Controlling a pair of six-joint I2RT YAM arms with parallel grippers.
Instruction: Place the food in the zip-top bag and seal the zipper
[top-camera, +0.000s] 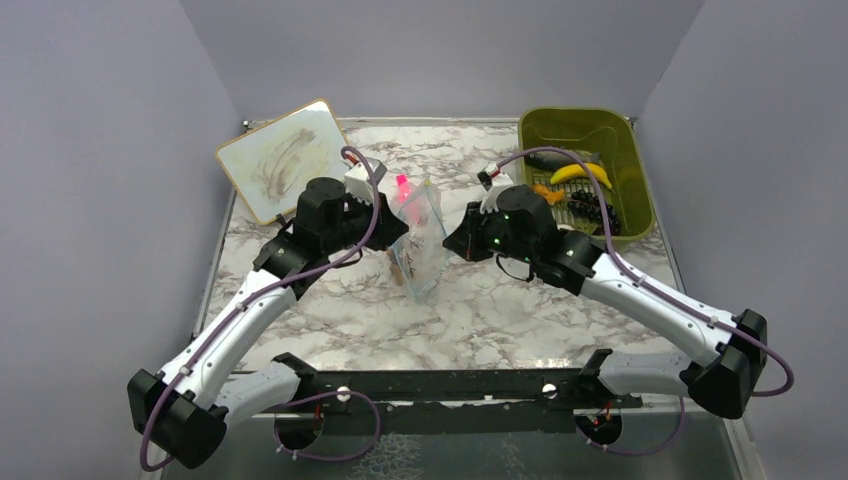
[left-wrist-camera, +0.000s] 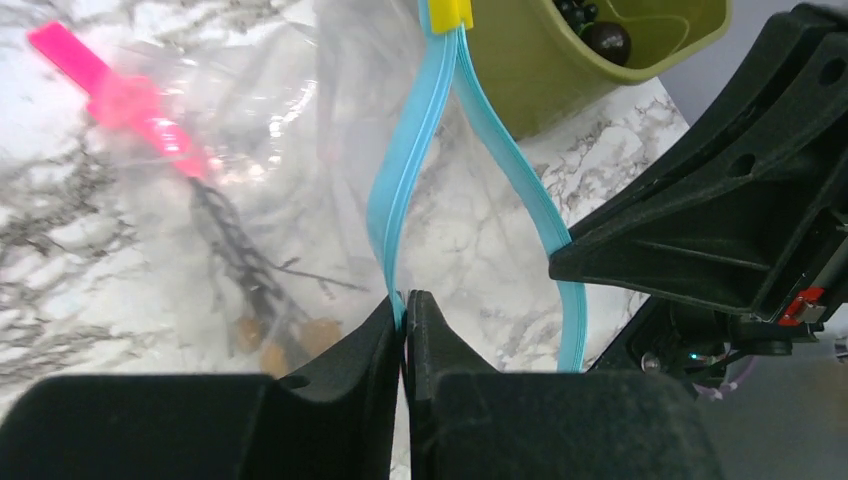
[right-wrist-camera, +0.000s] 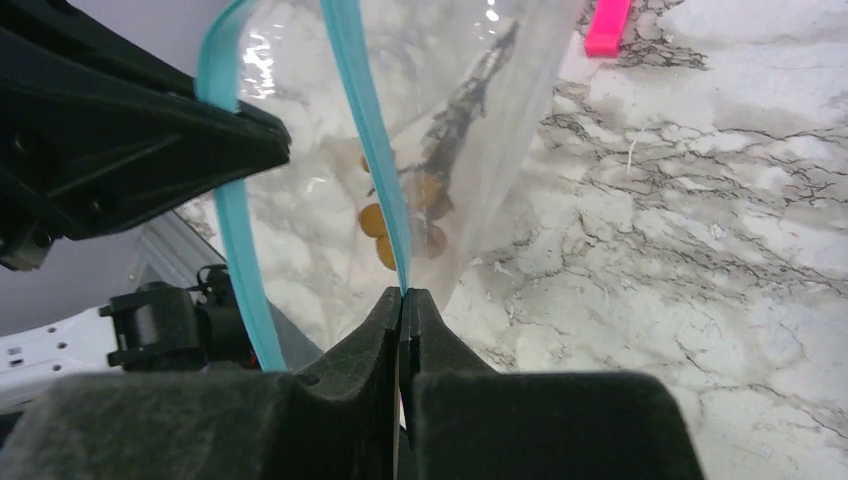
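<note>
The clear zip top bag (top-camera: 432, 255) hangs between my grippers, its mouth spread apart along two blue strips. My left gripper is shut on one strip (left-wrist-camera: 410, 165), and my right gripper is shut on the opposite strip (right-wrist-camera: 367, 130). A yellow slider (left-wrist-camera: 450, 14) sits where the strips meet. Through the film show brown round food pieces (right-wrist-camera: 378, 222) on a dark stem, low inside the bag. In the top view the bag partly hides them, between the left gripper (top-camera: 405, 229) and the right gripper (top-camera: 447, 243).
A green bin (top-camera: 640, 185) at the back right holds a banana (top-camera: 580, 173), dark grapes (top-camera: 590, 207) and other food. A pink strip (top-camera: 402, 187) lies behind the bag. At the back left leans a whiteboard (top-camera: 285, 160). The front marble table (top-camera: 480, 330) is clear.
</note>
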